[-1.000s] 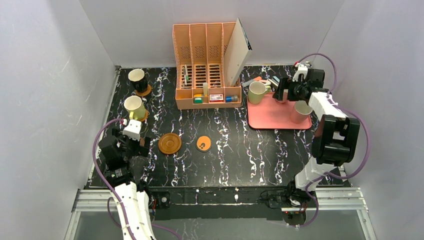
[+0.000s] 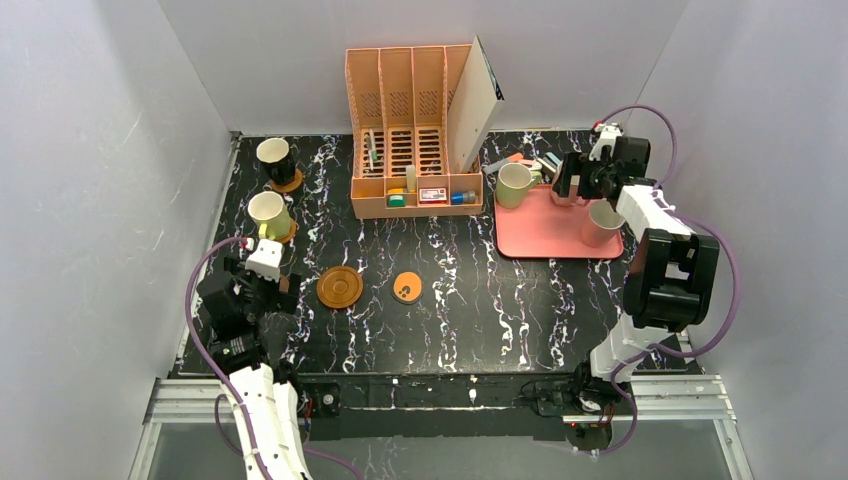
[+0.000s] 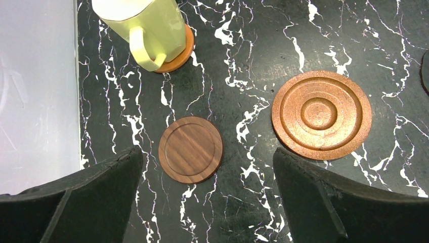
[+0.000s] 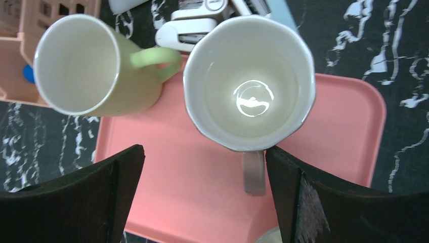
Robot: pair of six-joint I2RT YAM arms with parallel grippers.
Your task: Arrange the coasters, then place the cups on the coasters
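Note:
On the pink tray [image 2: 540,235], a pale cup [image 4: 248,81] stands near the far edge, its handle [image 4: 254,174] pointing into the gap of my right gripper. This gripper is open above the tray. The handle appears beside the right-hand finger [image 4: 291,177]; whether they touch I cannot tell. From the top, the arm mostly covers that cup. My left gripper hangs open over a small dark-wood coaster [image 3: 190,150], nothing between its fingers. A larger brown coaster [image 2: 340,287] and an orange coaster [image 2: 407,287] lie bare to its right.
A green cup [image 2: 515,185] and a pinkish cup [image 2: 602,223] share the tray. At left, a black cup [image 2: 275,160] and another green cup [image 2: 268,212] sit on coasters. An orange organizer [image 2: 412,205] stands at the back. The front middle of the table is clear.
My right gripper has shifted slightly right over the pale cup. The left arm has not moved.

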